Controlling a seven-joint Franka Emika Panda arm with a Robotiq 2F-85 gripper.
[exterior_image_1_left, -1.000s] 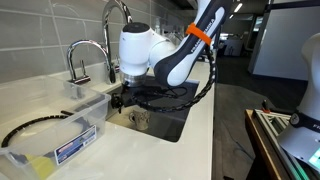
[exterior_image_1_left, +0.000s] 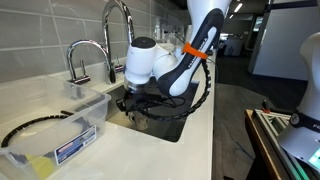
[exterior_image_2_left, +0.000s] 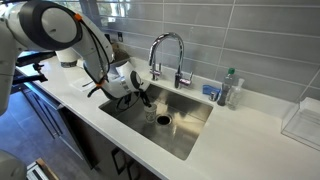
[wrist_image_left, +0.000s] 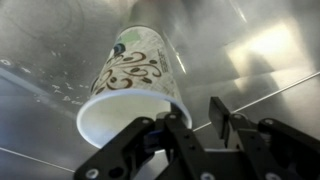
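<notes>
A white paper cup with a brown leaf pattern (wrist_image_left: 138, 65) is in the steel sink, its round mouth facing the wrist camera. In exterior view 2 the cup (exterior_image_2_left: 150, 113) is near the sink's left side, just below my gripper (exterior_image_2_left: 146, 99). My gripper is part open in the wrist view. One dark finger (wrist_image_left: 168, 130) overlaps the cup's mouth, while the other stands outside the rim. The right edge of the rim shows in the gap between them; I cannot tell whether either finger touches it.
The sink (exterior_image_2_left: 185, 125) has a drain beside the cup and a tall faucet (exterior_image_2_left: 180, 55) behind. Bottles (exterior_image_2_left: 227, 88) stand at the back right. A clear plastic bin (exterior_image_1_left: 50, 130) sits on the counter left of the sink in exterior view 1.
My arm and gripper have moved down and a little to the right in exterior view 1, closer to the cup. The cup appears to stay in place.
</notes>
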